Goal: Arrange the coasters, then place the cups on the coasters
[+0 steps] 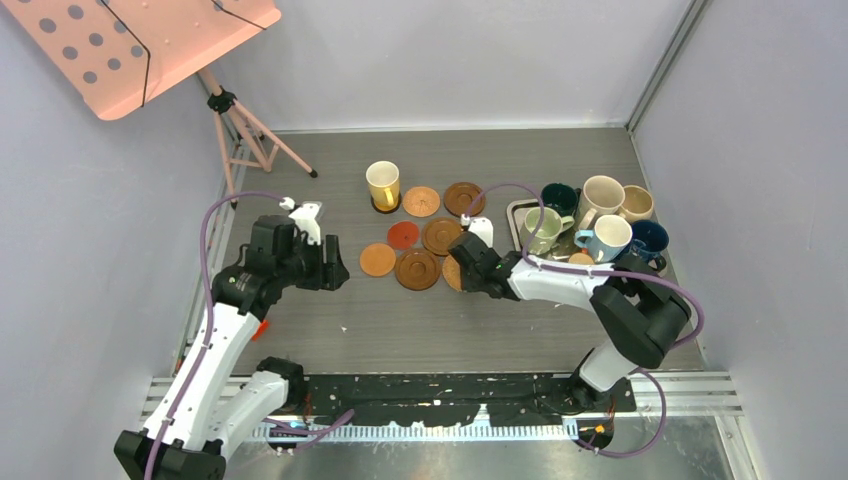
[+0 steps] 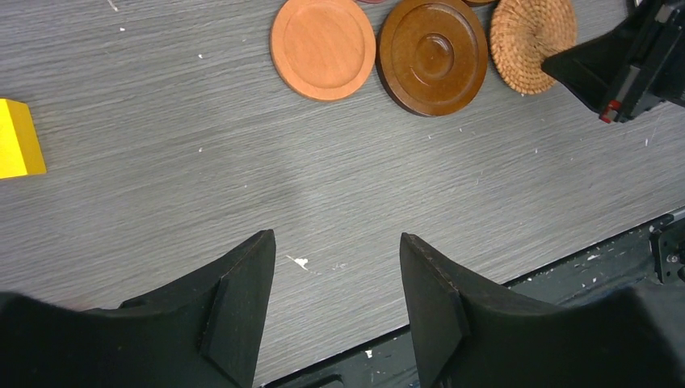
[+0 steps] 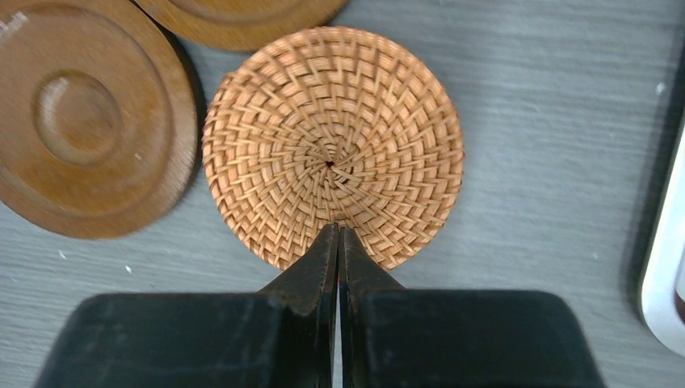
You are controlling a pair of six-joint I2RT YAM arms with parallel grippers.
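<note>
A group of coasters lies mid-table, among them a round woven coaster (image 3: pixel 331 129). My right gripper is low over its near edge, fingers together; whether they grip its rim is hard to tell. My left gripper stands open over bare table at the left, nothing between its fingers. A yellow cup (image 1: pixel 383 180) stands on a dark coaster behind the others. Several more cups, including a light green one (image 1: pixel 543 230), crowd a metal tray (image 1: pixel 518 206) at the right.
A yellow block (image 2: pixel 20 139) and a red object (image 1: pixel 260 330) lie on the left. A pink stand (image 1: pixel 255 135) is at the back left. The front middle of the table (image 1: pixel 400 335) is clear.
</note>
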